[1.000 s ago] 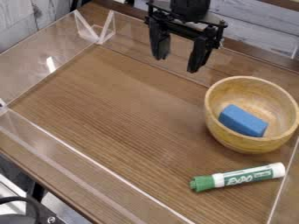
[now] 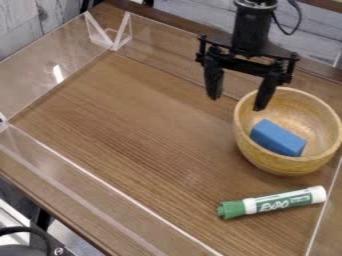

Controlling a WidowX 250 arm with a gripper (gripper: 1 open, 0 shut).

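Observation:
My black gripper [image 2: 241, 82] hangs at the upper right, open, its two fingers spread apart and pointing down, just above the back-left rim of a wooden bowl [image 2: 243, 152]. A blue eraser-like block [image 2: 278, 137] lies inside the bowl, below and right of the gripper. A green and white Expo marker [image 2: 271, 201] lies on the wooden table [image 2: 120, 130] in front of the bowl.
Clear walls edge the table at the left and back. The left and middle of the table are bare.
My gripper has moved right and down toward the bowl, its fingers now lower and wider across the view. The bowl, block and marker have not moved.

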